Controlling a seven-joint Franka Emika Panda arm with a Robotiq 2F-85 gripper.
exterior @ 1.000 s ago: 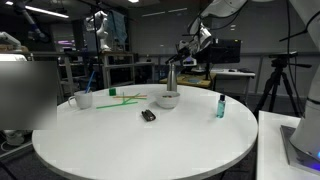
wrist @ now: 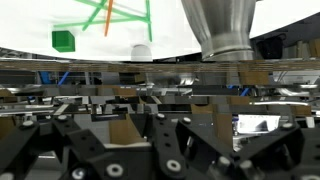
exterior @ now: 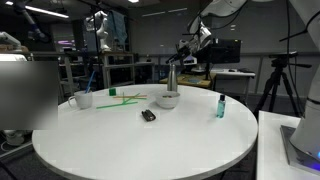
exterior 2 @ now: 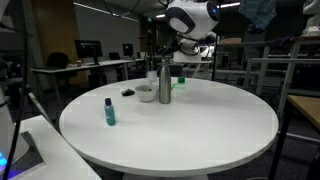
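A silver bottle (exterior: 172, 78) stands upright on the round white table (exterior: 110, 150), just behind a white bowl (exterior: 168, 101). In exterior view 2 the same bottle (exterior 2: 165, 83) is right of the bowl (exterior 2: 146, 94). Close to the bottle's top is the gripper end of my arm (exterior: 186, 50), too small there to show the fingers. In the wrist view the bottle (wrist: 222, 35) fills the upper right, and dark gripper parts (wrist: 160, 150) cross the bottom. Whether the fingers touch the bottle, or what is between them, is hidden.
A small teal bottle (exterior: 221, 106) stands at the right, a black object (exterior: 148, 115) lies near the middle, and a white mug (exterior: 83, 99) is at the left. Green and orange sticks (exterior: 128, 100) and a green cube (exterior: 113, 91) lie farther back. The front of the table is clear.
My arm has shifted slightly near the bottle. The bottle, the bowl and the other table objects look unmoved.
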